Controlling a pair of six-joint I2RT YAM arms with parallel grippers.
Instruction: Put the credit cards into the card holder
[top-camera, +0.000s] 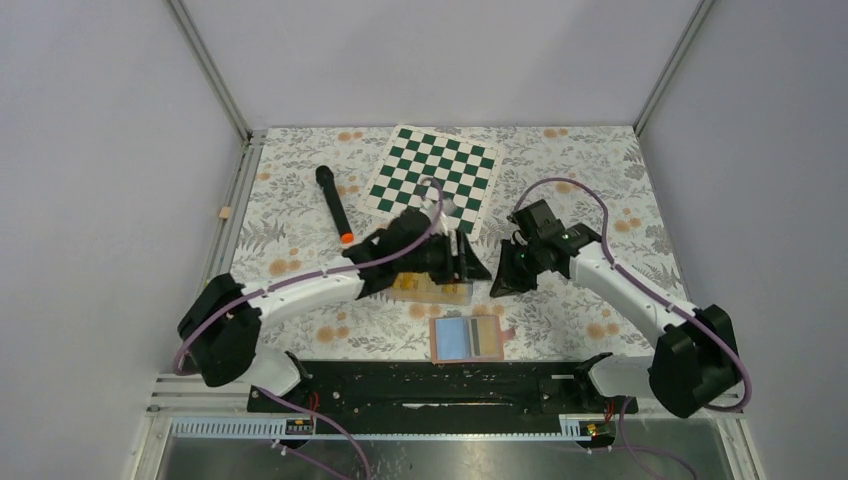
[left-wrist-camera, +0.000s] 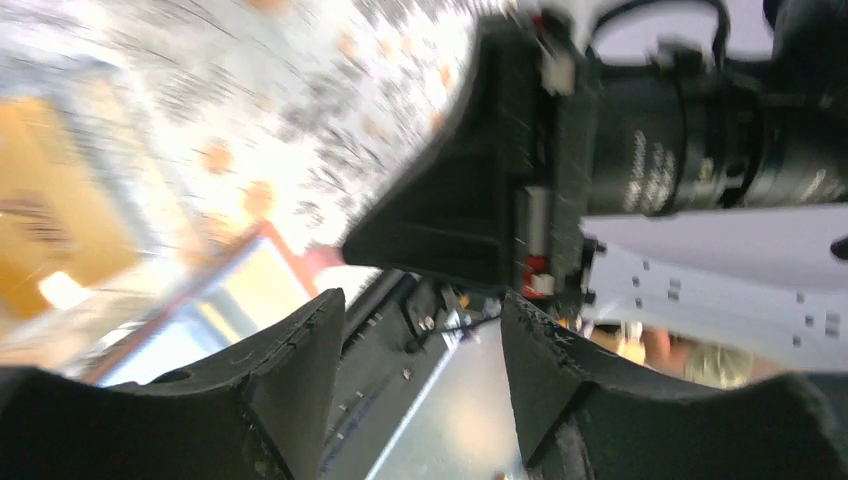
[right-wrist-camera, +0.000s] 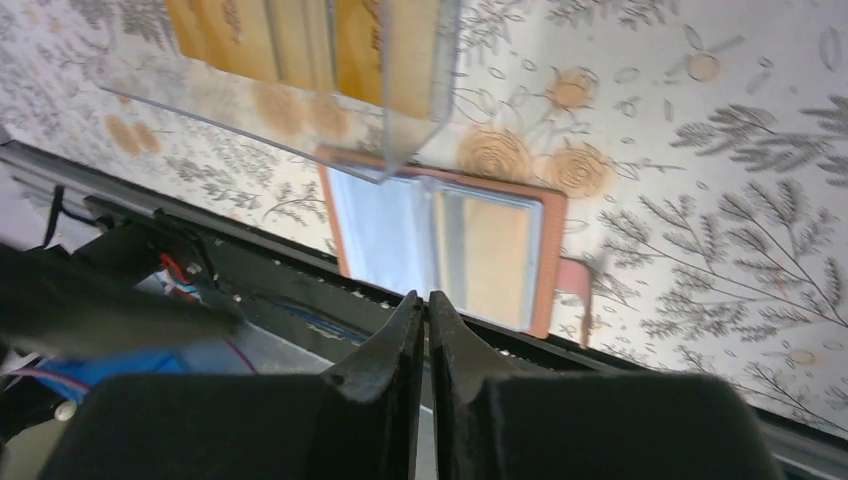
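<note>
An opened card holder with a brownish edge lies at the table's front, its left panel pale blue and its right panel tan under a clear pocket. I cannot tell whether that tan piece is a card. Golden cards stand in a clear tray just behind the holder, partly hidden by my left arm. My left gripper has its fingers apart, nothing between them, above the tray's right end. To its right, behind the holder, my right gripper shows its fingertips together, with nothing visible between them.
A green-and-white checkerboard lies at the back. On the left is a black microphone with an orange end. The patterned table is bare at the right and back right. Both grippers are close together.
</note>
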